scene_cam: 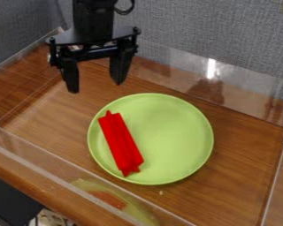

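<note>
My black gripper (pixel 95 74) hangs above the wooden table at the upper left, behind the plate, its two fingers wide apart with nothing between them. A long red block (pixel 120 142) lies tilted lengthwise on the left part of a round green plate (pixel 175 143). The gripper is apart from both.
The wooden table (pixel 239 177) is clear right of the plate and at the far left. Clear panels edge it at the back, sides and front. A pale yellow reflection of the plate shows in the front panel below the plate. A grey wall stands behind.
</note>
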